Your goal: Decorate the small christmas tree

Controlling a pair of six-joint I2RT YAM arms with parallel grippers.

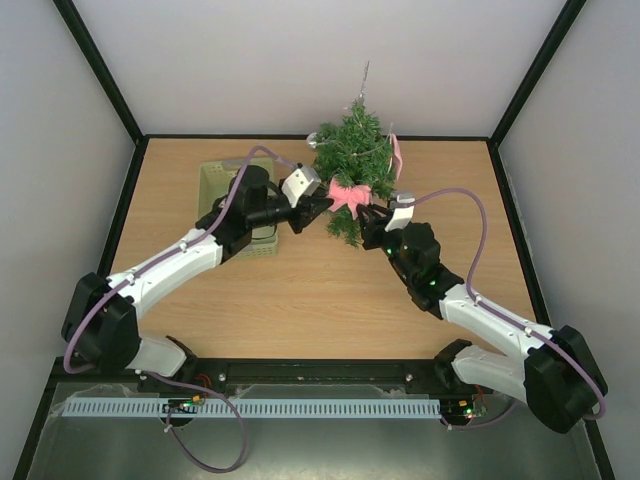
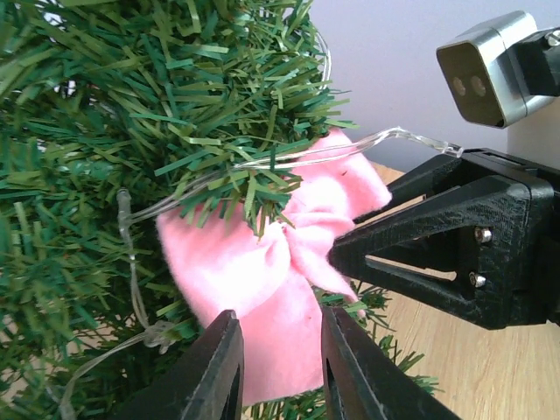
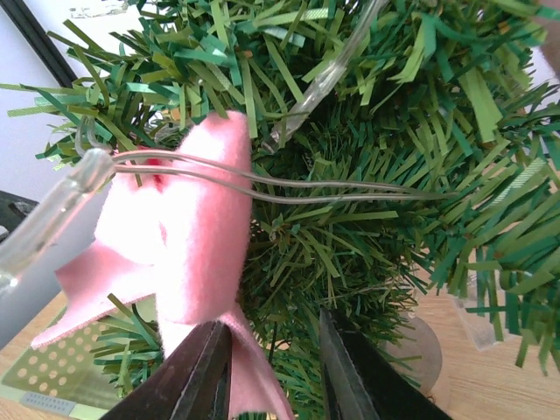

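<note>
The small green tree [image 1: 352, 150] stands at the back of the table, wrapped in clear light wire, with a pink bow [image 1: 346, 192] on its front. In the left wrist view the bow [image 2: 245, 262] fills the middle. My left gripper faces it with fingers apart, just in front of the tree. My right gripper is at the bow's right side, part open, its left finger beside the pink bow [image 3: 197, 227]; whether it touches cannot be told. A pink ribbon [image 1: 396, 155] hangs at the tree's right.
A pale green basket [image 1: 255, 246] sits behind my left arm at the back left. The front and right of the wooden table [image 1: 300, 310] are clear. Dark frame rails edge the table, with walls around.
</note>
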